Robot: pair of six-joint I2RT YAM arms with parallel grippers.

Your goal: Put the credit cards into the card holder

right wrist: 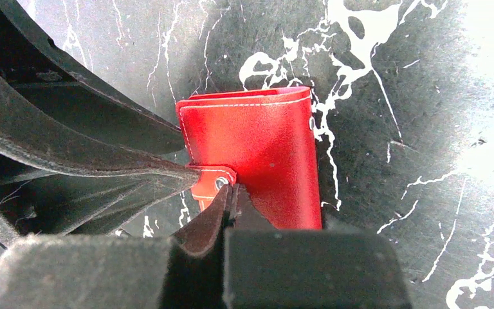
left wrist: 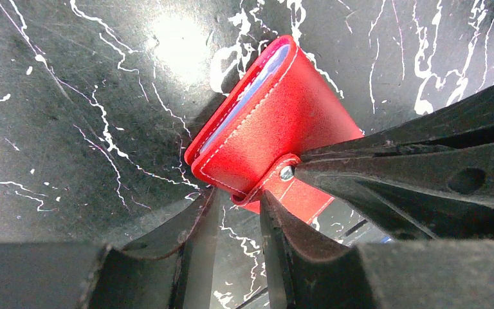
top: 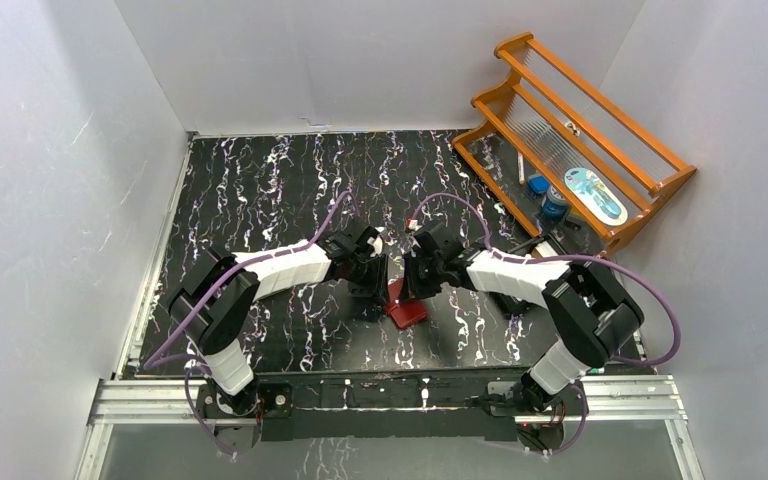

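Note:
The red card holder lies folded on the black marbled table, near the middle front. Its strap with a silver snap sits flat against the cover. Between the covers a bluish-purple layer shows; I cannot tell whether it is a card or lining. My left gripper is open, its fingertips at the strap's edge beside the holder. Shut, my right gripper has its tips at the snap, and nothing clear shows between them. No loose credit card can be made out.
A wooden rack stands at the back right, with jars and a white palette by it. Dark items lie partly hidden under the right arm. The back and left of the table are clear.

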